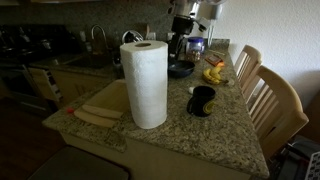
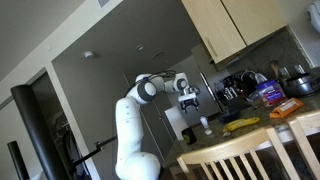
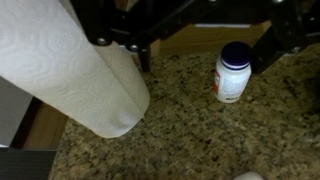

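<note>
In the wrist view, my gripper is a dark shape across the top, its two fingers spread wide with nothing seen between them. A white bottle with a dark purple cap (image 3: pixel 232 72) stands on the speckled counter (image 3: pixel 185 110), close to the right finger. To the left, a white paper towel roll (image 3: pixel 90 65) fills the corner. Seen from outside, the gripper (image 1: pixel 177 44) hangs over the far part of the counter, behind the roll (image 1: pixel 147 85). From the other side, the gripper (image 2: pixel 189 100) is small and dark; its contact with anything cannot be made out.
A black mug (image 1: pixel 201 101), a dark pan (image 1: pixel 180 69) and bananas (image 1: pixel 213 75) sit on the counter. A lidded jar (image 2: pixel 269 93) and an orange packet (image 2: pixel 286 107) stand farther along. Wooden chairs (image 1: pixel 276 108) line the right side. A cutting board (image 1: pixel 108 101) lies left of the roll.
</note>
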